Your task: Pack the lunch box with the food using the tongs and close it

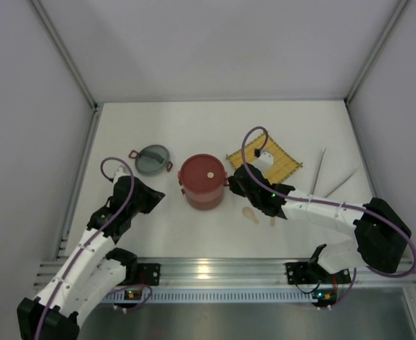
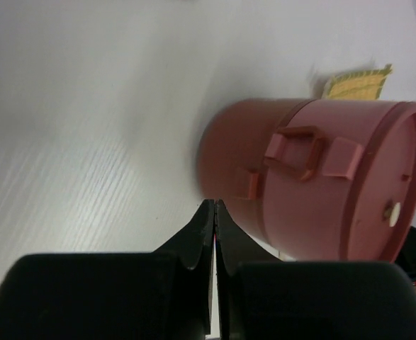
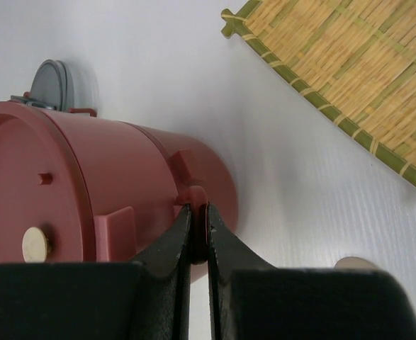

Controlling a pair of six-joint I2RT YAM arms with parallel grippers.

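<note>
A red cylindrical lunch box [image 1: 203, 180] with side handles and a round lid stands near the table's middle. My right gripper is shut on its red side handle at the box's right. My left gripper is shut, nothing seen between its fingers, to the box's left. A grey round lid with red handles [image 1: 151, 160] lies flat at the back left.
A bamboo mat [image 1: 278, 159] lies behind the right gripper. Wooden spoons [image 1: 251, 215] lie at the front right, two chopsticks [image 1: 319, 170] farther right. The back of the white table is mostly clear.
</note>
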